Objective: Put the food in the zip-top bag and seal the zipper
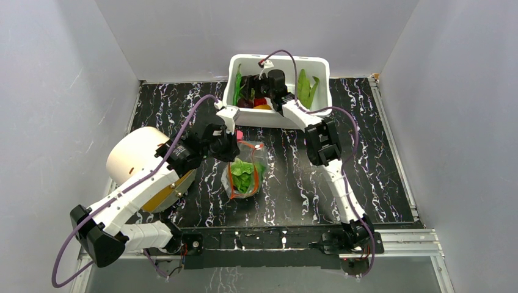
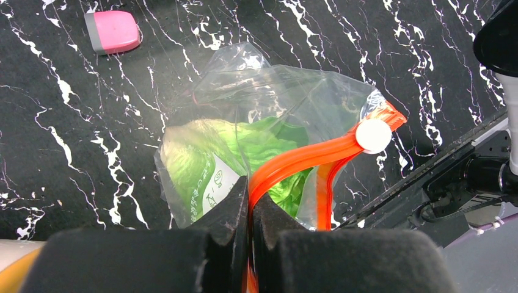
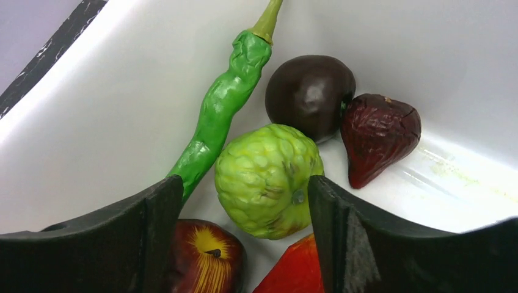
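Observation:
The clear zip bag (image 2: 287, 91) with an orange zipper (image 2: 308, 157) stands open on the table, holding leafy green lettuce (image 2: 278, 134) with a white and green label. My left gripper is shut on the bag's orange zipper edge. In the right wrist view, my right gripper is open, its fingertips on either side of a bumpy green round fruit (image 3: 266, 168), which rests in the white bin. Around it lie a green chili (image 3: 220, 104), a dark round fruit (image 3: 311, 91), a dark red wrinkled piece (image 3: 382, 134), a reddish-yellow fruit (image 3: 211, 253) and a red piece (image 3: 299, 268).
The white bin (image 1: 287, 119) stands at the back, with long green pods (image 1: 305, 88) at its right side. A pink and grey object (image 2: 116, 32) lies near the bag. A beige and yellow container (image 1: 137, 159) stands at left. The table's right side is clear.

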